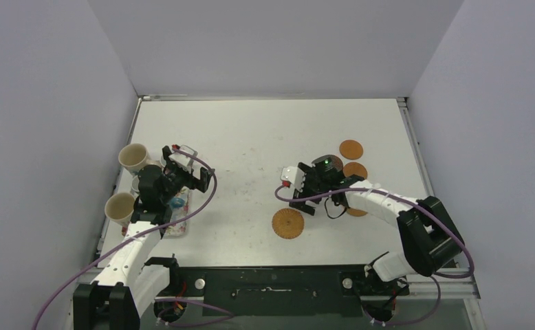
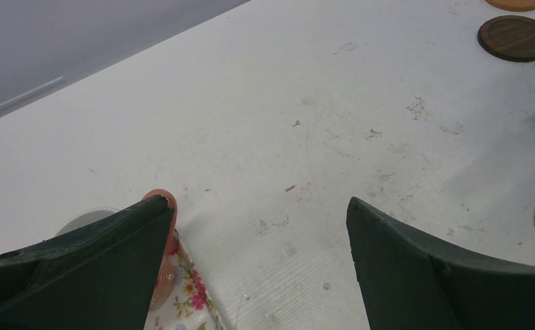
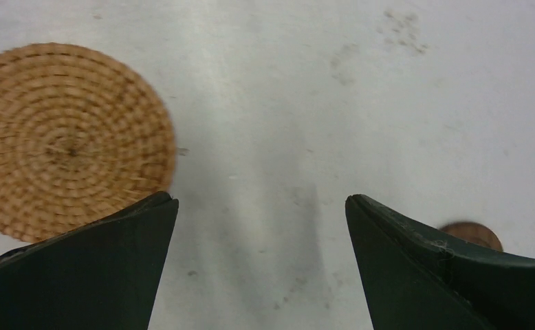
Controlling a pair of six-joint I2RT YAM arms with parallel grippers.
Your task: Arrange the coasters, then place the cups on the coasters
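A woven round coaster (image 1: 288, 224) lies flat on the front middle of the table. It also shows at the left of the right wrist view (image 3: 72, 141), partly cut off. My right gripper stands open beside it, with only bare table between its fingers. On the left, my left gripper is open and empty above the table near a floral tray (image 2: 186, 292). A white cup (image 2: 86, 218) and a pinkish curved piece (image 2: 163, 198) show partly behind its left finger. My left arm hides much of the tray and cups from the top view.
Two cream cups (image 1: 134, 157) (image 1: 119, 206) lie at the table's left edge. Toward the right are a dark coaster (image 1: 331, 163) and several tan ones, including one at the back (image 1: 351, 149); my right arm partly covers them. The middle and back of the table are otherwise clear.
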